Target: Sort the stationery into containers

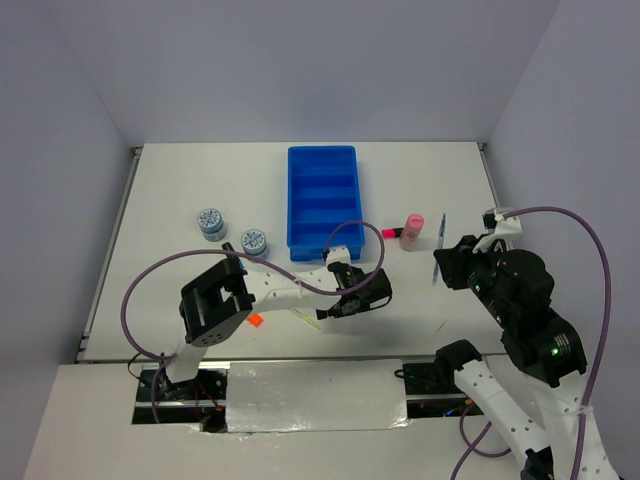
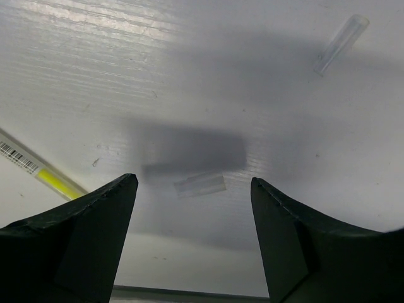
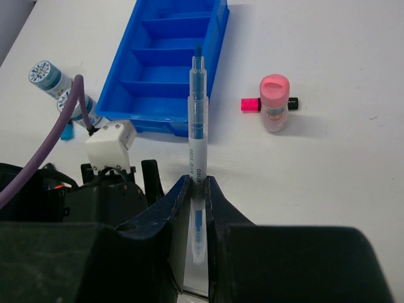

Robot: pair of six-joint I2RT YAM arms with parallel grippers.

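Observation:
My right gripper is shut on a blue pen (image 3: 197, 145) in clear plastic, held upright in the right wrist view and raised off the table. In the left wrist view my left gripper is part open and points down at the table. A small clear piece (image 2: 201, 185) shows between its fingertips; whether they touch it I cannot tell. Off to the right lies a clear tube (image 2: 341, 44), and at the left a yellow pen (image 2: 57, 180) runs partly behind a finger. The blue compartment tray (image 1: 290, 200) stands at the back centre, its visible compartments empty.
Right of the tray, a pink-capped bottle (image 1: 412, 231) stands beside a pink-and-black marker (image 1: 391, 233). Two lidded jars, one at the left (image 1: 211, 224) and another nearer the tray (image 1: 254, 243), stand behind the left arm. An orange piece (image 1: 255, 320) lies near the front edge.

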